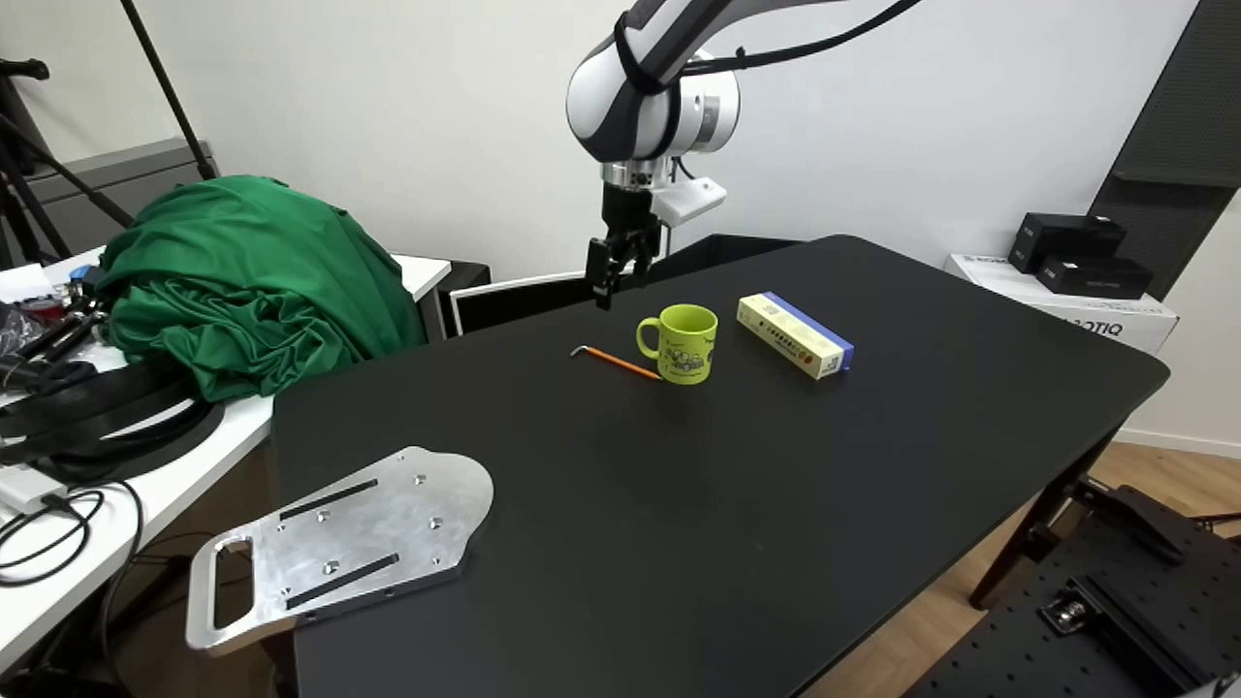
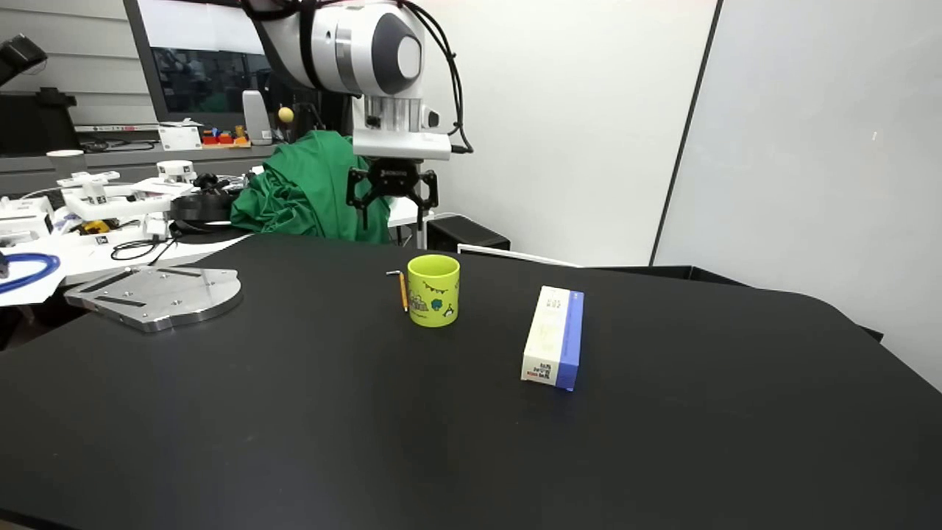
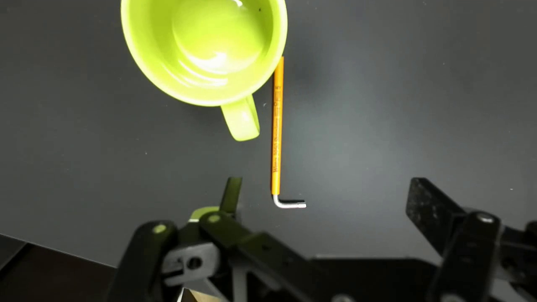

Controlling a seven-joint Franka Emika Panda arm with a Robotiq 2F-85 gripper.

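Observation:
My gripper hangs open above the table's far edge, nothing between its fingers. In the wrist view the two fingertips stand wide apart. A lime green mug stands upright on the table, its handle pointing toward the gripper's side. Right beside it lies an orange hex key with a bent silver end; in the wrist view the mug's rim overlaps its far end, so whether they touch I cannot tell. To the right of the mug, a cream and blue box lies flat, apart from it.
A silver metal plate with a handle rests at the table's left corner. Green cloth is heaped on the white side table. Most of the black table is bare, especially its front and right.

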